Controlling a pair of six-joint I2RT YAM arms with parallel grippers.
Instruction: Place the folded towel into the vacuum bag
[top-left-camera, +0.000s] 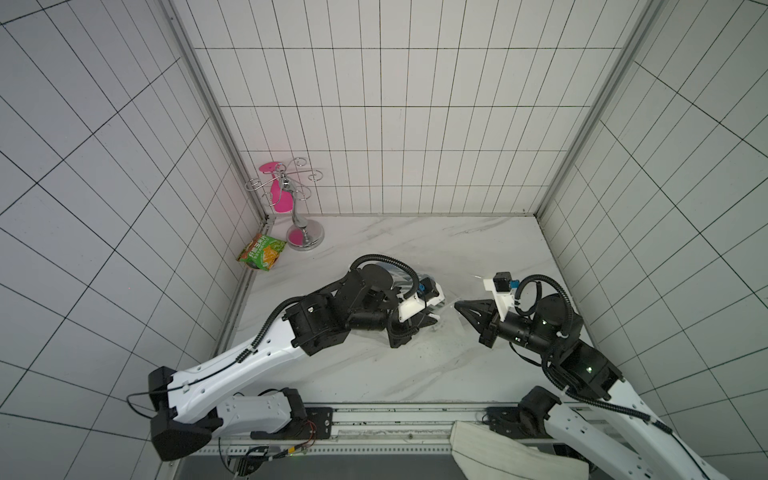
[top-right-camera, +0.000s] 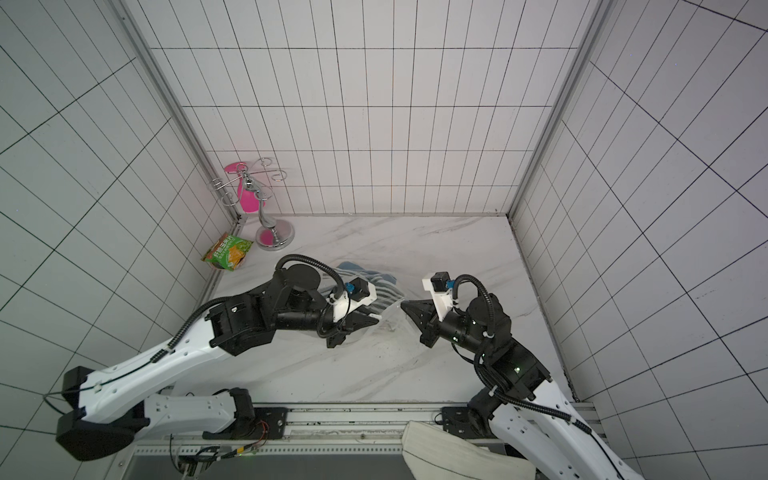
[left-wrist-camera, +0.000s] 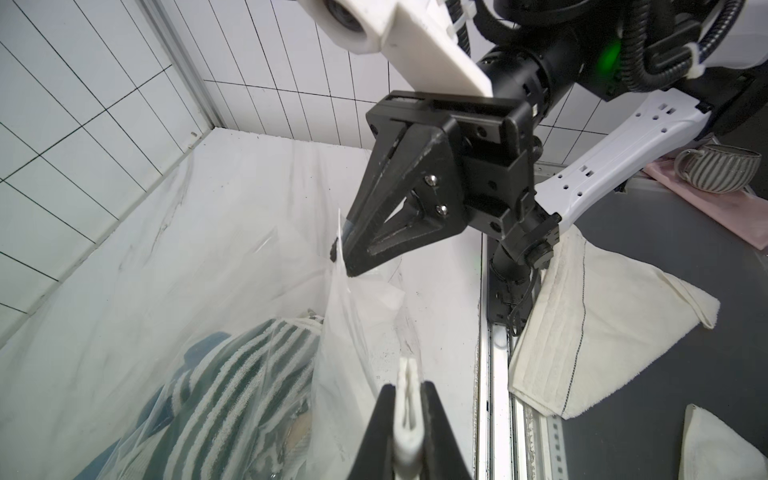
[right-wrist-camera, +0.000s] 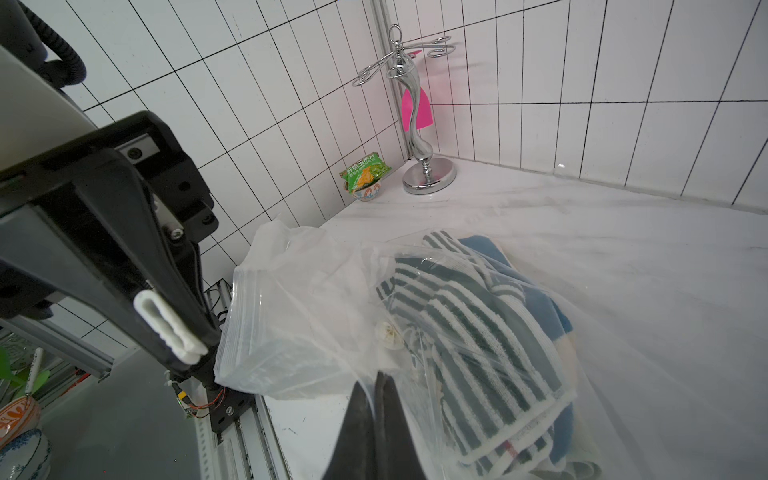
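The blue-and-grey striped towel lies folded inside the clear vacuum bag, on the counter; in the left wrist view the towel (left-wrist-camera: 240, 384) shows through film. My right gripper (top-left-camera: 458, 305) is shut, and the bag's thin edge runs between its fingertips. My left gripper (top-left-camera: 437, 320) is just left of it, shut on a small white clip-like piece (right-wrist-camera: 169, 326), also seen between its fingers in its own wrist view. The clip appears beside the bag's mouth, apart from the film. In the top left view the left arm hides most of the towel.
A chrome stand (top-left-camera: 304, 233) with pink parts and a green snack packet (top-left-camera: 261, 251) stand at the back left. White cloths (left-wrist-camera: 600, 320) lie past the front rail. Counter space behind the bag is clear.
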